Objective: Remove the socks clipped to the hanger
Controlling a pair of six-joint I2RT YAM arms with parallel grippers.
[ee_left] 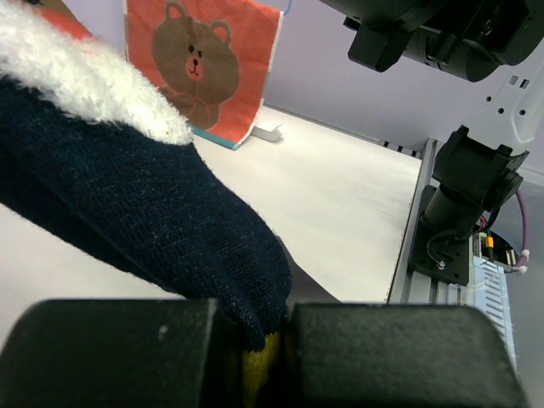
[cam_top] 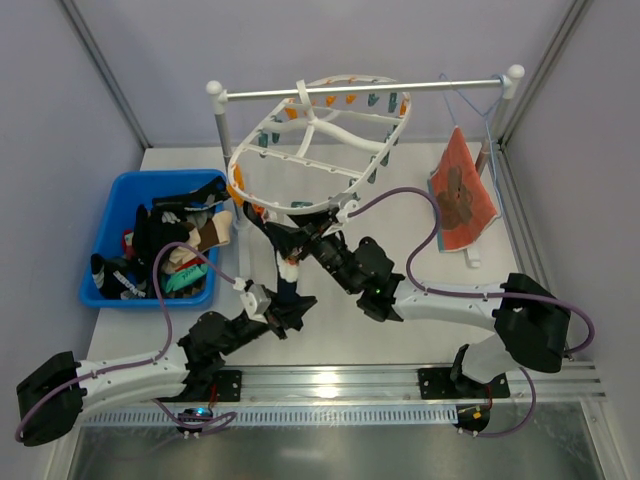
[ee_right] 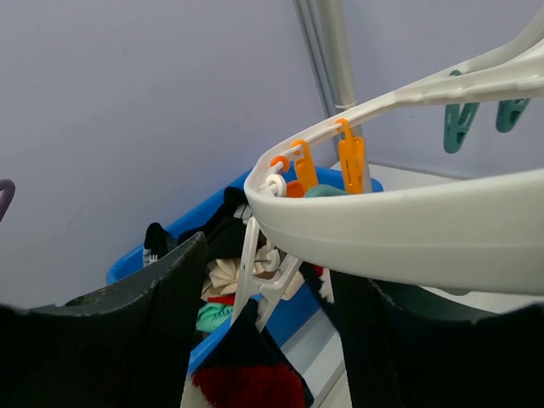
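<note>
The round white hanger [cam_top: 330,206] hangs from the rail, tilted, with orange, green and white clips. A navy sock [cam_top: 286,287] with a white furry band and yellow toe hangs below its near left rim. In the left wrist view my left gripper is shut on the sock's toe end. My right gripper [cam_top: 283,232] is at the rim, above the left one. In the right wrist view its fingers [ee_right: 174,289] stand apart around a white clip [ee_right: 247,272] and a navy-red sock cuff [ee_right: 255,382]. Another dark sock shows partly behind the right finger.
A blue bin [cam_top: 125,195] with several socks and cloths stands at the left. On the right hangs an orange bear cloth [cam_top: 463,192] on a blue cord. The white rail [cam_top: 450,86] and its posts frame the hanger. White tabletop between is mostly clear.
</note>
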